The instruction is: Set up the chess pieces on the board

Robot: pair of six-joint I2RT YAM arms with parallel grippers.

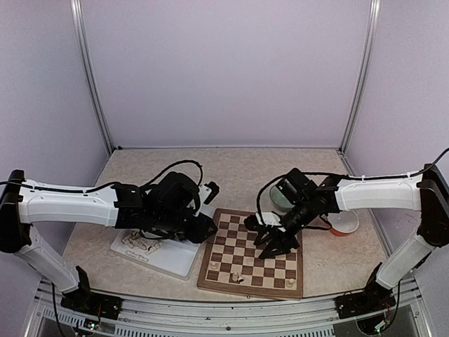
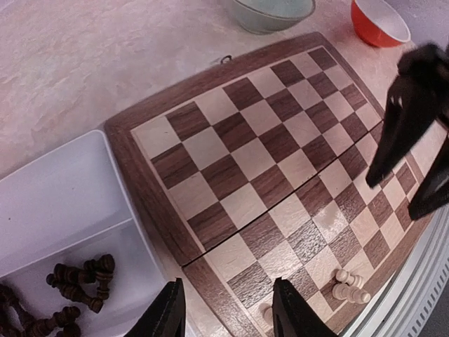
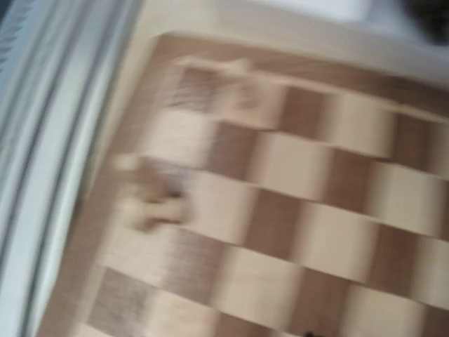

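Note:
The chessboard (image 1: 231, 239) lies flat with a few pale pieces along its front edge: one at the left corner (image 1: 214, 265), two near the middle-left (image 1: 236, 276) and one at the right corner (image 1: 290, 282). Pale shapes (image 2: 351, 293) cluster on the front row in the left wrist view; blur in the right wrist view hides whether one lies down. Over the gap between tray and board, my left gripper stands open and empty. Above the board's middle, my right gripper (image 1: 268, 250) has its fingers (image 2: 387, 151) spread, nothing visible between them.
A white tray (image 1: 184, 261) left of the board holds pale pieces (image 1: 140, 243) and dark pieces (image 2: 84, 281). Behind the board is a greenish bowl (image 2: 273, 15); right of it, a red-and-white bowl (image 1: 344, 222). Most squares are bare.

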